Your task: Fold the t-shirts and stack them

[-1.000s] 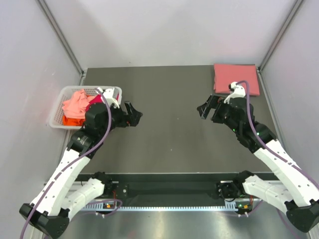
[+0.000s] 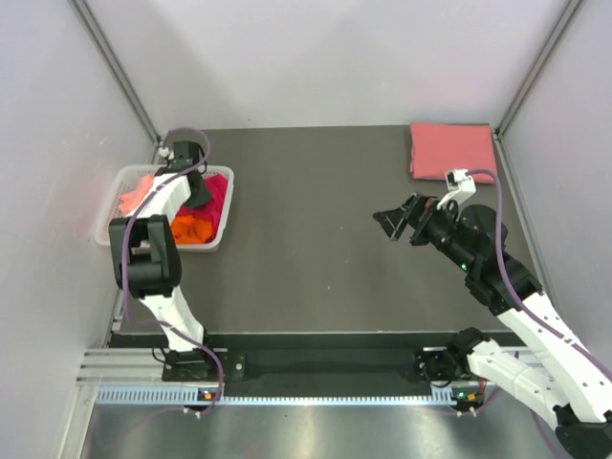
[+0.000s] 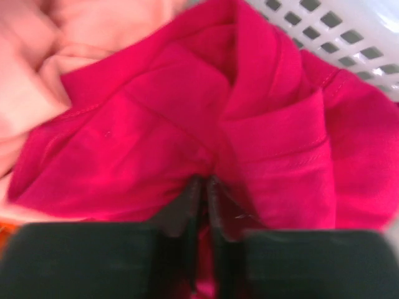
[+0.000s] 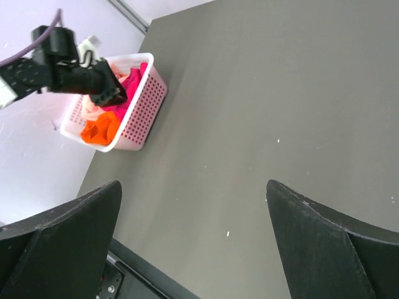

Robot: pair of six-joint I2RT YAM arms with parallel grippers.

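Observation:
A magenta t-shirt (image 3: 168,106) lies crumpled in the white basket (image 2: 226,212), between a peach shirt (image 2: 131,198) and an orange one (image 2: 191,229). My left gripper points down into the magenta cloth. Its fingertips stand very close together against a crease, with a narrow strip of magenta showing between the fingers; whether cloth is gripped cannot be made out. Over the right half of the table, my right gripper hangs open and empty. A folded salmon shirt (image 2: 449,150) rests flat at the back right corner.
Between basket and folded shirt the grey table (image 2: 296,229) is bare. The basket's perforated wall (image 3: 336,37) rises close beside the magenta cloth. White walls bound the table at the back and sides.
My left arm has swung left from beside the basket to above and into it, its gripper now down on the magenta shirt. The right arm has barely shifted.

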